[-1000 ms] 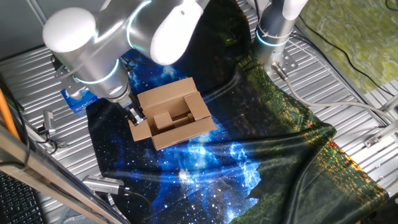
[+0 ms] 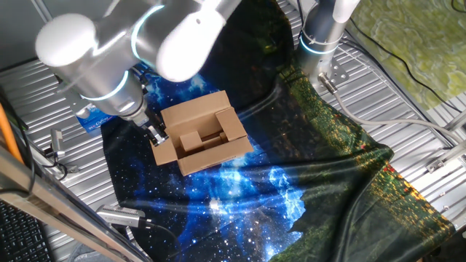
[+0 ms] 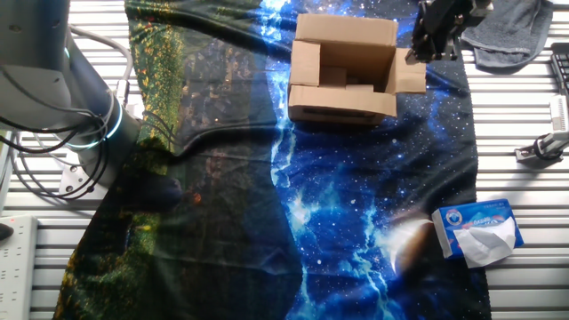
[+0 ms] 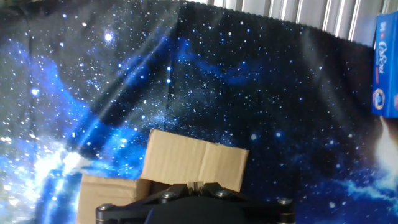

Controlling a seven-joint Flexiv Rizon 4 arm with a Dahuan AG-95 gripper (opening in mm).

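Note:
An open cardboard box [image 2: 218,157] rests on the dark, star-printed cloth, its flaps spread outward. Inside it, folded cardboard pieces show, but part of the interior is hidden. My gripper appears shut, its two black fingers meeting over one end flap [image 4: 194,160] of the box. From the side, the gripper [image 2: 157,138] is at the outer edge of that flap, beside the box rather than inside. The other exterior view has the flap [image 3: 411,75] just below the fingertips; whether they touch it I cannot tell. Nothing is seen between the fingers.
A blue tissue pack [image 3: 481,233] lies near the cloth's edge, well apart from the box. The robot base [image 2: 320,45] stands across the cloth. A grey cloth [image 3: 507,36] and a metal clamp [image 3: 542,147] are at the side. Much of the wrinkled cloth is clear.
Over the last second the arm and gripper have shifted slightly left in exterior view 1, toward the flap's outer edge. The box has not visibly moved.

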